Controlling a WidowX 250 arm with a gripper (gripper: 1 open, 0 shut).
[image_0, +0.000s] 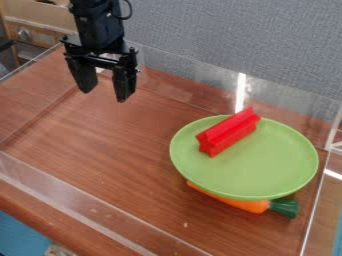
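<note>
My black gripper (104, 80) hangs open over the upper left of the wooden table, with nothing between its fingers. A green plate (254, 175) lies at the right, and a red block (229, 131) rests on it, toward the plate's upper left. An orange carrot (247, 205) with a green top sticks out from under or behind the plate's lower edge; much of it is hidden by the plate.
A clear low barrier runs along the table's edges, with a grey wall (241, 45) behind. The left and middle of the wooden surface (94, 150) are clear.
</note>
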